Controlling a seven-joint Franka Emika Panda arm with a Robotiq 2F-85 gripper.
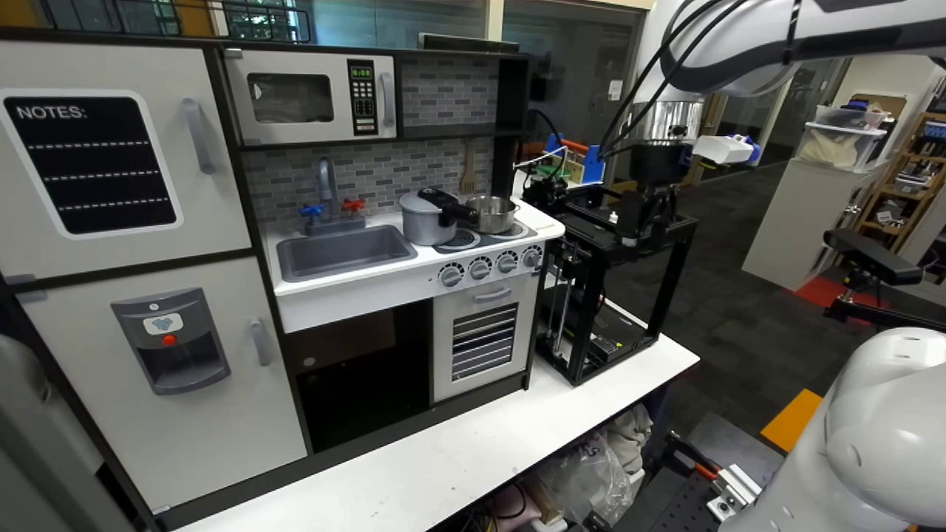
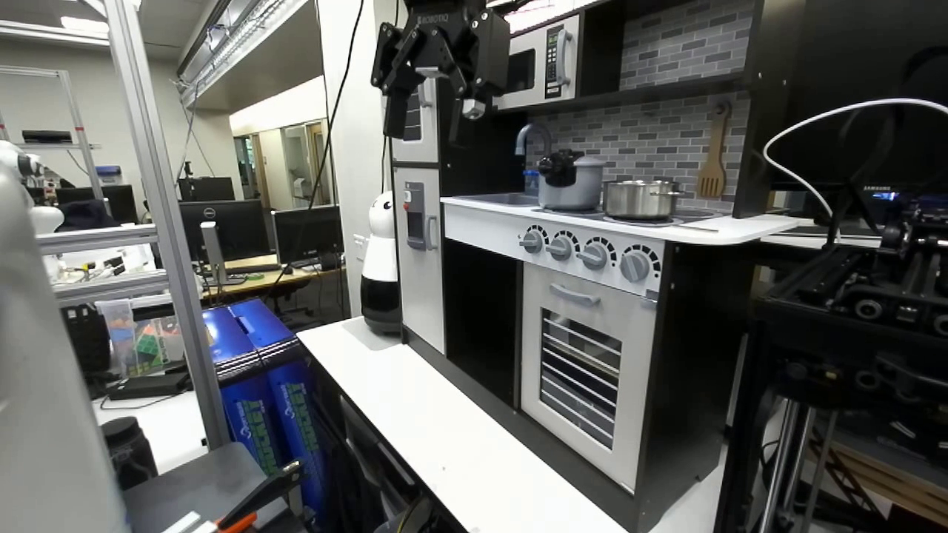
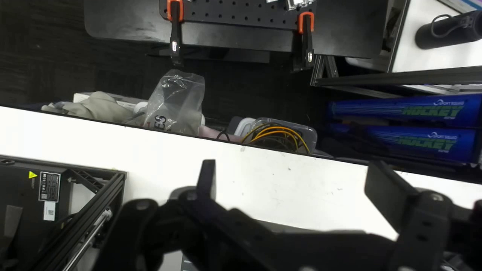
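Observation:
My gripper is open in the wrist view, its black fingers wide apart with only the white table below the gap. Exterior view 2 has the gripper high in front of the toy kitchen, touching nothing there. On the stove stand a grey lidded pot with a black handle and a small steel pot beside it. The grey sink looks empty. The microwave, fridge doors and oven door are closed.
A black-framed 3D printer stands right of the kitchen, close to the gripper in exterior view 1. The white table is bare in front of the kitchen. A wooden spatula hangs on the back wall. Beyond the table edge lies a plastic bag.

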